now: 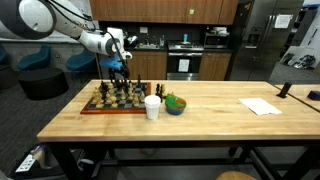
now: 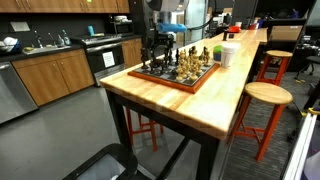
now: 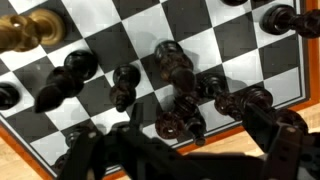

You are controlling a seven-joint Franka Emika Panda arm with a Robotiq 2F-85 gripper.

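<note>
My gripper (image 1: 118, 68) is above the far side of a chessboard (image 1: 88, 109) crowded with pieces. It stands open in the wrist view, with a dark finger (image 3: 128, 148) at the lower left and another at the lower right. Between and beyond them are several dark brown pieces, among them a tall one (image 3: 175, 68) and a cluster (image 3: 185, 115) near the board's edge. No piece is visibly held. A light wooden piece (image 3: 48, 27) shows at the upper left. In the second exterior view the gripper (image 2: 158, 47) hangs over the dark pieces, while light pieces (image 2: 190, 68) fill the nearer side.
Right of the board stand a white tub (image 1: 152, 107) and a bowl (image 1: 175, 105) with green contents. A white sheet (image 1: 260, 106) lies farther right; much of the wooden table (image 1: 220, 120) there is clear. Stools (image 2: 265, 105) stand beside the table.
</note>
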